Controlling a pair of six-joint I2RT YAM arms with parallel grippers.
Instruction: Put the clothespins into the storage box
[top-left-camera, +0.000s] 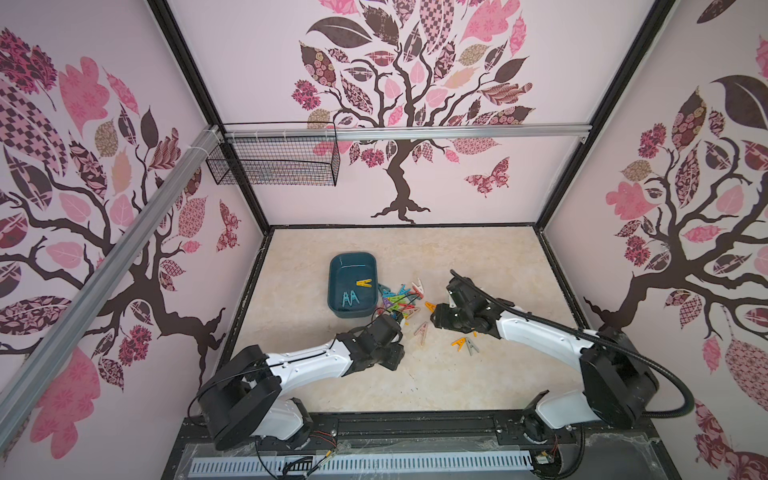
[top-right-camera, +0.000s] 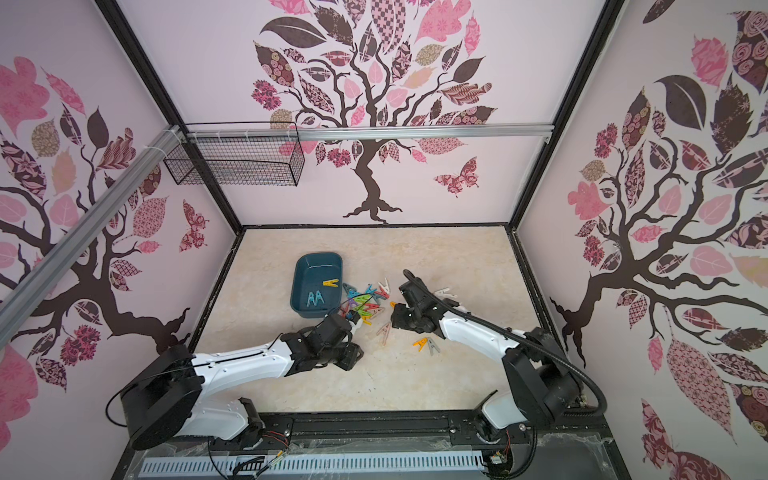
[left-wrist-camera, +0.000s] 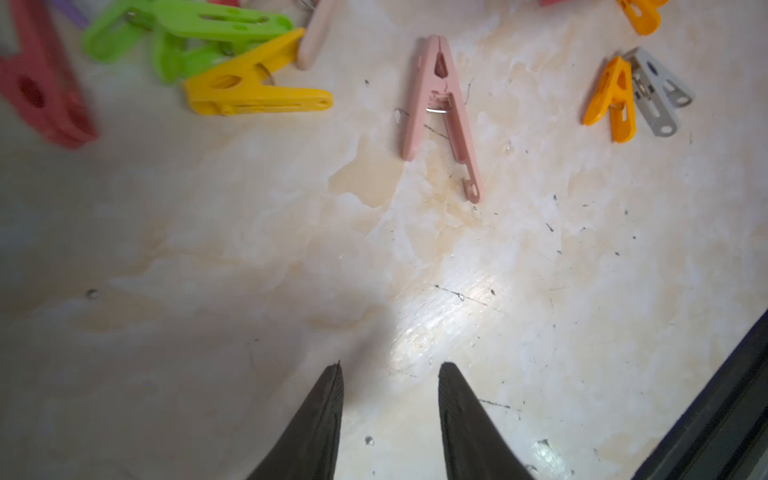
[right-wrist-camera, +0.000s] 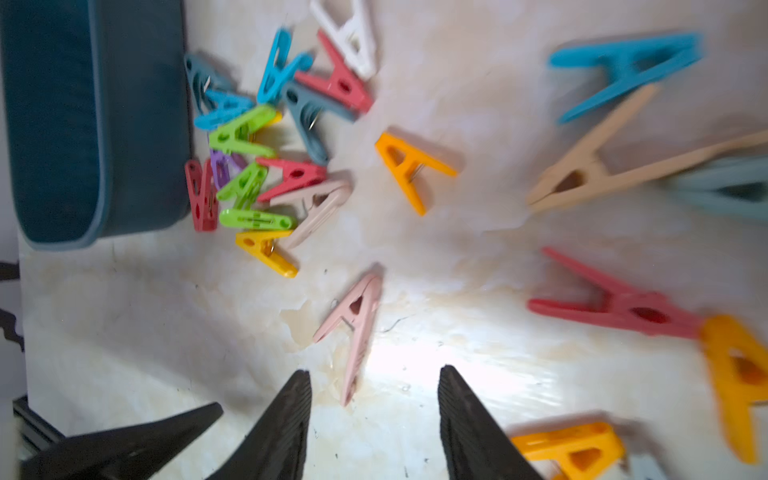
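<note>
The dark teal storage box stands left of centre, with a yellow clothespin and light blue clothespins inside. A heap of mixed clothespins lies against its right side. Alone in front of the heap is a pink clothespin, flat on the table. My left gripper is open over bare table, on the near side of that pink pin. Open as well, my right gripper hovers near it; the pink pin's leg shows beyond the gap, on the table. Neither gripper has anything between its fingers.
Right of the heap lies a single orange clothespin. More pins are scattered under the right arm: blue, wooden, red, orange and grey. Both grippers are close together. The table's front strip is clear.
</note>
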